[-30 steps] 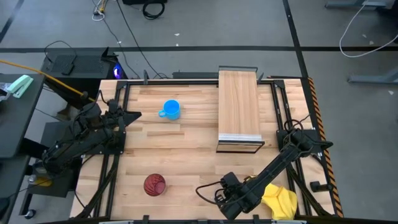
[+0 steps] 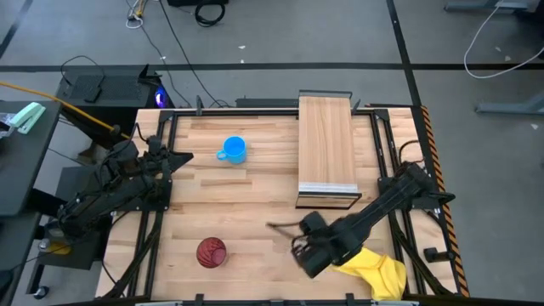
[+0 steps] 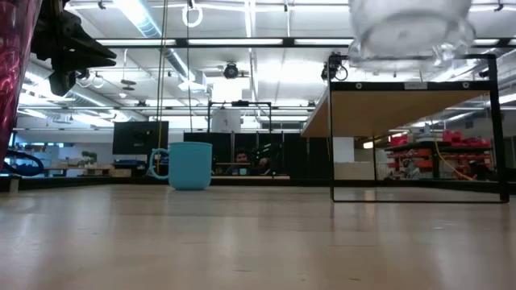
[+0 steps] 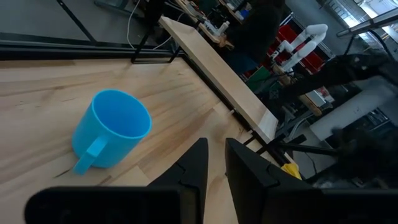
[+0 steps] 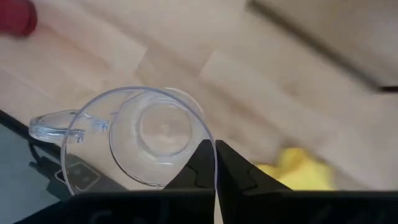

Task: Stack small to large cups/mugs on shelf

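My right gripper is shut on the wall of a clear plastic mug (image 5: 163, 127), whose handle points left in the right wrist view. The mug (image 3: 411, 28) hangs raised off the table at the top right of the low view. A blue mug (image 2: 233, 150) stands upright at the back left of the table. The dark red cup (image 2: 211, 252) sits front left. In the middle right is the wooden shelf (image 2: 327, 144), its top bare. My left gripper is empty, its fingers a narrow gap apart, right of the blue mug in its wrist view.
A yellow cloth (image 2: 378, 272) lies at the front right, beside the right arm. Thin black legs (image 3: 332, 145) carry the shelf above the table. Open wood lies between the red cup, blue mug and shelf.
My right gripper has moved a little away from the table's front edge.
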